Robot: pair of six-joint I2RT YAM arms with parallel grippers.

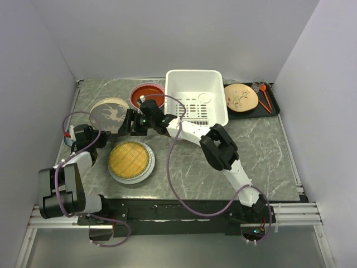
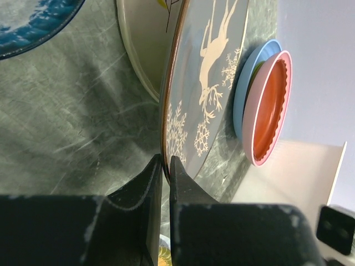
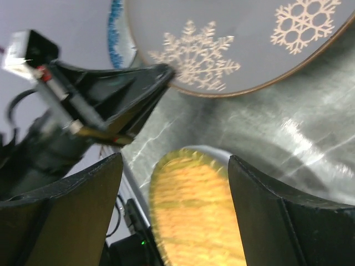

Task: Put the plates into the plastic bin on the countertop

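Observation:
A grey plate (image 1: 109, 116) with cream deer and snowflake patterns is held tilted by my left gripper (image 1: 103, 137), which is shut on its edge (image 2: 165, 166). My right gripper (image 1: 133, 124) is beside that plate with its fingers apart; in the right wrist view the plate (image 3: 233, 50) lies beyond the fingertips, with nothing between them. Behind the grey plate is a cream plate (image 2: 138, 39). A yellow pie-patterned plate (image 1: 128, 159) rests on a silver one nearer the front. The white plastic bin (image 1: 220, 79) stands at the back middle.
Stacked pink-rimmed bowls (image 1: 146, 89) sit left of the bin. A black tray (image 1: 251, 114) holding a patterned plate, a glass and orange utensils is at back right. A blue dish (image 2: 33, 22) lies at left. The right front counter is clear.

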